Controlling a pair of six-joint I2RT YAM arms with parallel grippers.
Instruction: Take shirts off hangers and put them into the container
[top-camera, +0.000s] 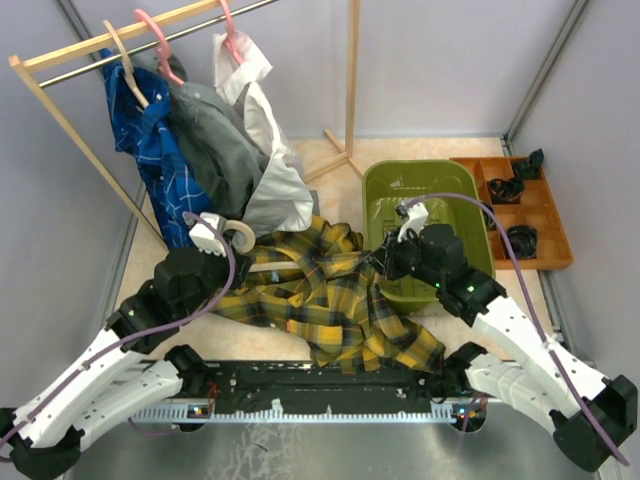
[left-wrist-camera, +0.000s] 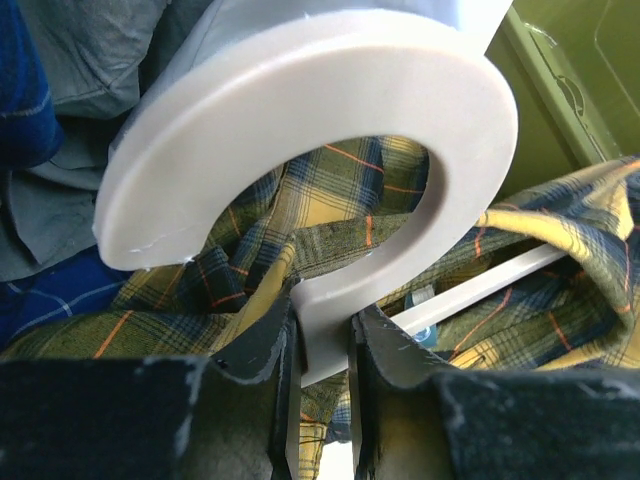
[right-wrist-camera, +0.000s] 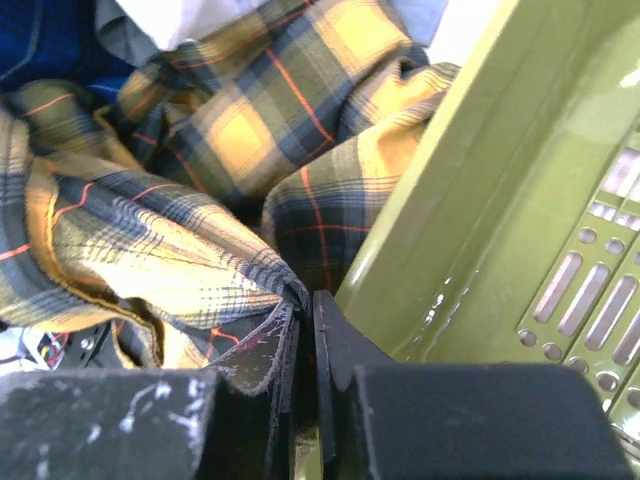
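A cream hanger (left-wrist-camera: 470, 90) fills much of the left wrist view, and its hook's base sits between the fingers of my left gripper, shut on it. One hanger arm runs right, under the yellow and dark plaid shirt (top-camera: 335, 315). The shirt lies crumpled on the floor between both arms, partly draped over the hanger bar (top-camera: 275, 267). At the green basket's left side, my right gripper has its fingers drawn together on a bunched fold of the shirt, pulled taut toward the fingertips. The hanger's other arm is mostly hidden.
Beside the shirt stands the green basket (top-camera: 420, 172), its inside appearing empty. An orange tray (top-camera: 555, 240) with black items lies to the right of it. Blue (top-camera: 165, 170), grey (top-camera: 205, 140) and white (top-camera: 275, 200) garments hang from the rack (top-camera: 150, 28), close to my left arm.
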